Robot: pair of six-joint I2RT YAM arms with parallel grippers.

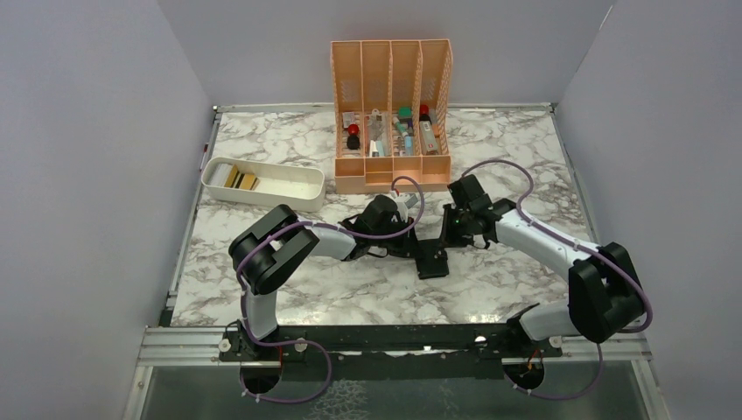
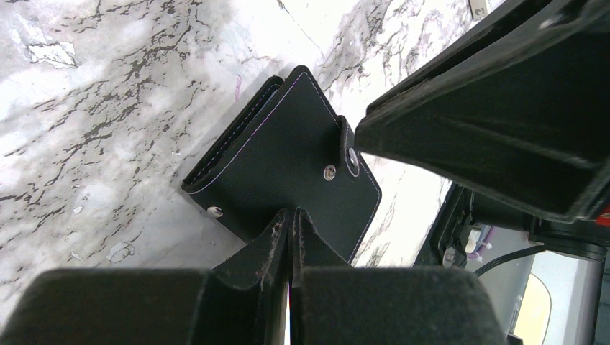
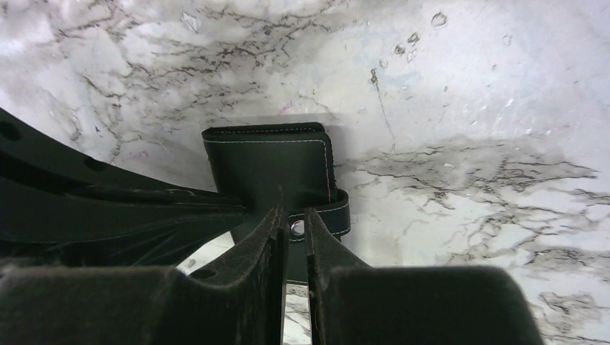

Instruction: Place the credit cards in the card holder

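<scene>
On the marble table lies a black card holder [image 1: 432,269], folded, with pale stitching. Its short strap [image 2: 348,144] stands slightly raised, and its metal snap is apart from the stud on the face. My left gripper is shut, its tips against the holder's face near one edge; whether they pinch anything is hidden. Over the strap, my right gripper is shut to a narrow gap, with the snap showing between and below its fingers. I cannot tell whether the strap is gripped. Several cards [image 1: 241,179] stand in a white bin.
The white bin [image 1: 297,187] is at the left, its right part empty. A peach divided organizer [image 1: 394,185] holding small items stands at the back. Both arms meet closely over the holder; the table's front right is clear.
</scene>
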